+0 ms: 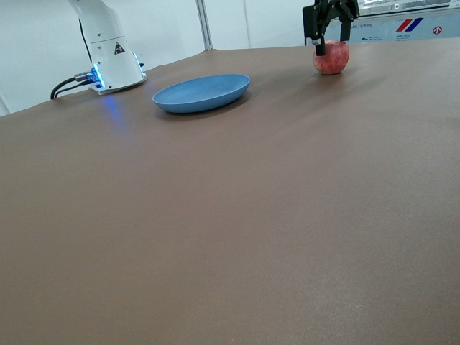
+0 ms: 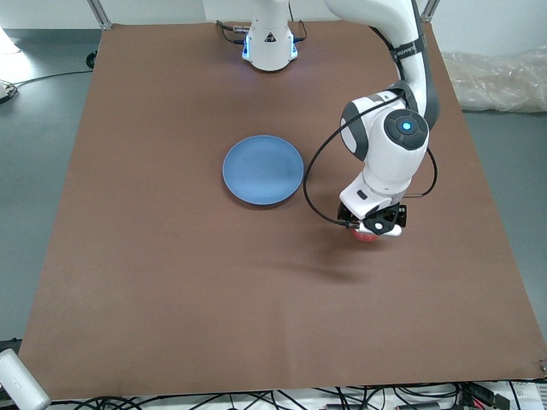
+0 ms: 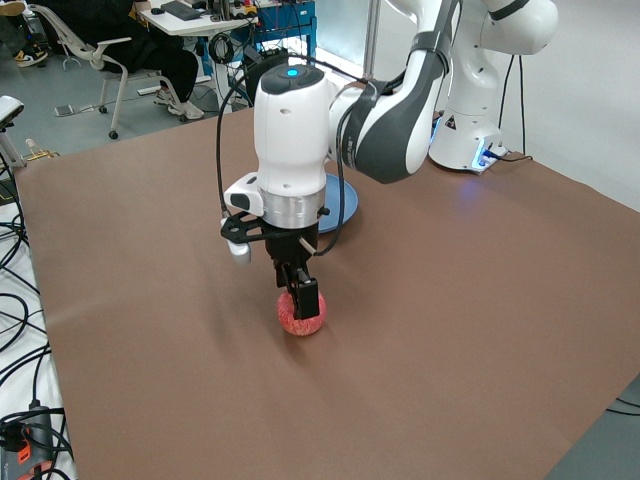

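A red apple rests on the brown table beneath the black gripper, whose two fingers are apart and reach down around its upper part in the top view. In the left view the apple is mostly hidden under the wrist. In the right view it sits under the gripper. A blue plate lies empty, left of the apple in the left view, and partly behind the arm in the right view.
The white base of an arm with cables stands at the back of the table. The table is bare in front of the plate and apple. Cables run along the table's outer edge.
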